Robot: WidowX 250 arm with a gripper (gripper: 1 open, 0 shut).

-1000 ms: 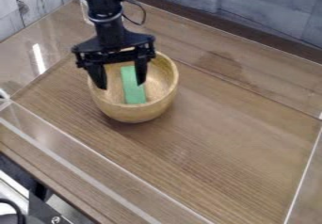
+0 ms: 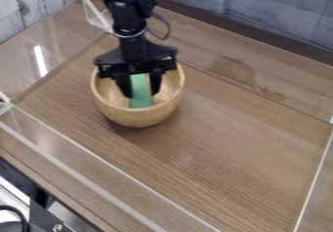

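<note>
A black robot gripper (image 2: 135, 72) hangs from the top left over a light wooden bowl (image 2: 138, 111) in the left middle of the camera view. Its fingers reach down into the bowl around a green object (image 2: 139, 96) standing there. I cannot tell whether the fingertips touch or hold it.
The wooden table (image 2: 228, 148) is clear to the right and in front of the bowl. White edges or walls run along the left and top, and a black cable lies at the lower left corner.
The gripper has moved slightly right and its fingers have drawn closer together over the green object, having been spread wider over the bowl.
</note>
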